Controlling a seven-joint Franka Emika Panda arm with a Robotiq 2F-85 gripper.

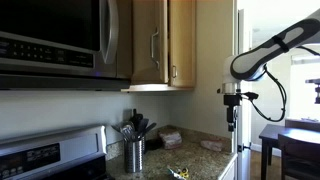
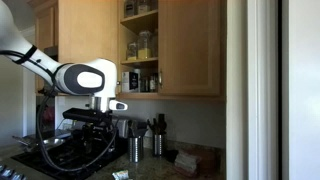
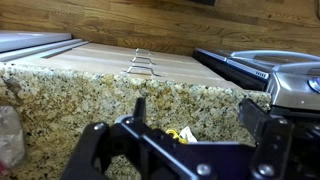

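My gripper is open, its two dark fingers spread apart with nothing seen between the tips. In the first exterior view the gripper hangs pointing down above the right part of the speckled counter. A small yellow-and-white item lies on the counter, partly hidden behind the gripper body in the wrist view. The same yellow-and-white item shows at the counter's lower edge in the first exterior view, clear of the gripper.
Metal utensil holders stand against the back wall. Clear-wrapped packages sit near the counter's right end. The stove borders the counter, and wooden cabinets hang above. Bare counter lies around the small item.
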